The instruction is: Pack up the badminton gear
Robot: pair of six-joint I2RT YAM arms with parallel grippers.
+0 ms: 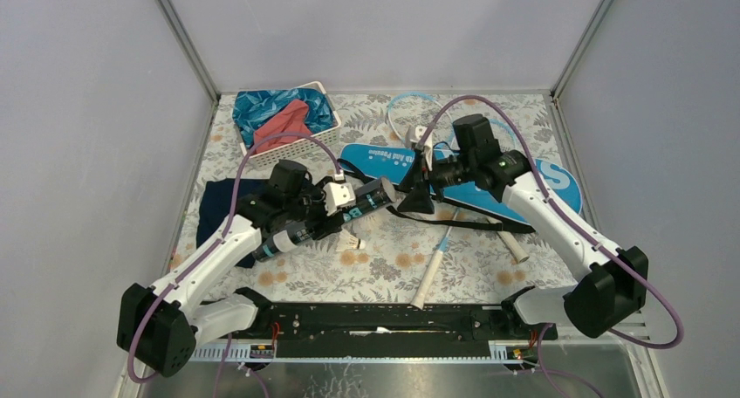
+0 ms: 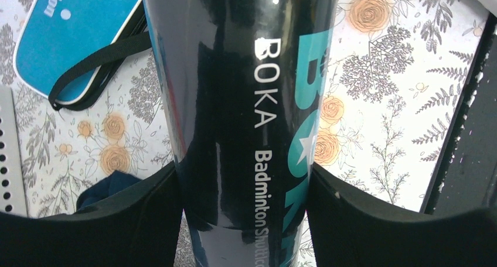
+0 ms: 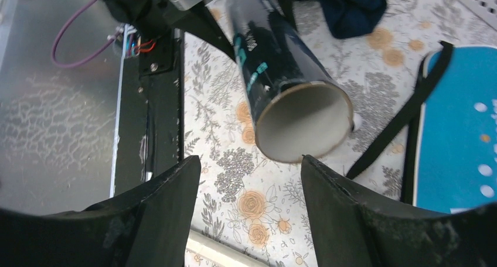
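A black BOKA shuttlecock tube (image 2: 234,103) is held in my left gripper (image 1: 325,213), raised over the mat, its open empty-looking end (image 3: 302,120) turned toward my right gripper (image 1: 419,188). That gripper stands part open beside the tube's end, nothing between its fingers. The blue racket bag (image 1: 550,188) lies across the back right with a black strap. Rackets, one with a white grip (image 1: 426,280), lie around it. A shuttlecock (image 1: 347,241) lies below the tube; others are mostly hidden.
A white basket (image 1: 288,149) with blue plastic and a red cloth stands at back left. A dark navy cloth (image 1: 216,208) lies at the left under my left arm. The front centre of the mat is fairly clear.
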